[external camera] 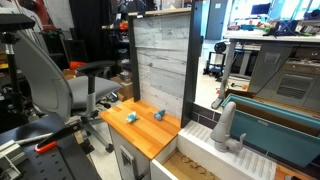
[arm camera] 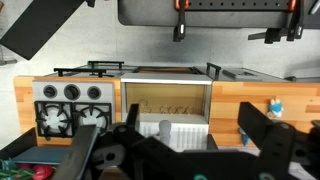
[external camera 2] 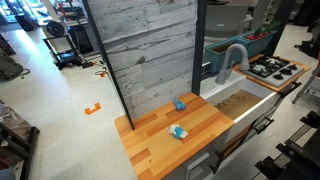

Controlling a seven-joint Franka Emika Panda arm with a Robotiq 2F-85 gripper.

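A toy kitchen with a wooden counter [external camera 2: 165, 153] fills the workspace. On the counter lie a blue object [external camera 2: 180, 104] and a blue-and-white one [external camera 2: 178, 131], both too small to identify. Beside the counter a wood-floored compartment [arm camera: 170, 98] shows open from above, and a grey faucet [external camera: 225, 122] rises next to it. In the wrist view my gripper hangs high over the kitchen, its dark fingers standing apart with nothing visible between them. The exterior views do not show its fingertips clearly.
A stove top with black burners [arm camera: 75, 112] sits at the end opposite the blue objects. Behind the counter stands a tall grey plank wall [external camera: 160, 66]. A blue-green bin [external camera: 270, 130] lies behind the faucet. Bare counter surrounds the two small objects.
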